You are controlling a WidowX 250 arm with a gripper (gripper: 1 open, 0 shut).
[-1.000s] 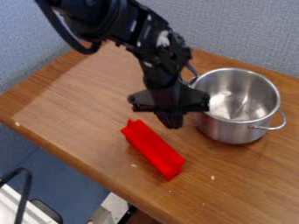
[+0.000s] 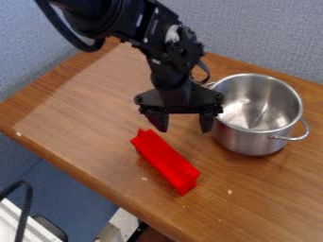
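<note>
My black gripper [image 2: 183,120] hangs over the table just left of a steel pot, with its two fingers spread apart and nothing seen between them. A red bar-shaped object [image 2: 165,161] lies on the wooden table below and in front of the gripper, apart from it. The steel pot [image 2: 262,129] with wire handles stands to the right, partly behind the gripper.
The wooden table [image 2: 74,106] is clear on the left and at the front right. Its left edge drops to a blue floor, where white and dark items and a cable sit at the lower left. A grey wall stands behind.
The gripper's fingers have spread apart from close together, and the gripper has risen slightly. The red object and pot have not moved.
</note>
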